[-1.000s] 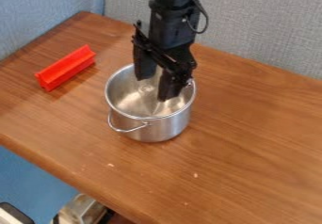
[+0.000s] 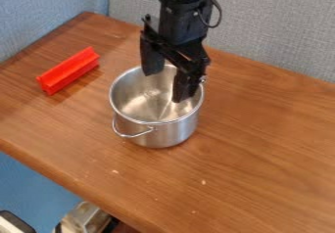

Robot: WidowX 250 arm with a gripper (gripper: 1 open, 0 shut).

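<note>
A steel pot (image 2: 157,124) with a wire side handle stands on the wooden table (image 2: 249,168). Above its rear rim is my black gripper (image 2: 169,76), its fingers spread apart, one over the pot's back left and the other over the right side. I see nothing held between them. The pot's interior is partly hidden behind the gripper.
A red elongated block (image 2: 69,70) lies on the table to the left of the pot. Bare wood is clear to the right and in front. Grey padded walls border the back and left, and the table's edge runs at lower left.
A second ago my gripper was more bunched over the pot; now its fingers stand further apart. The pot and red block have not visibly moved.
</note>
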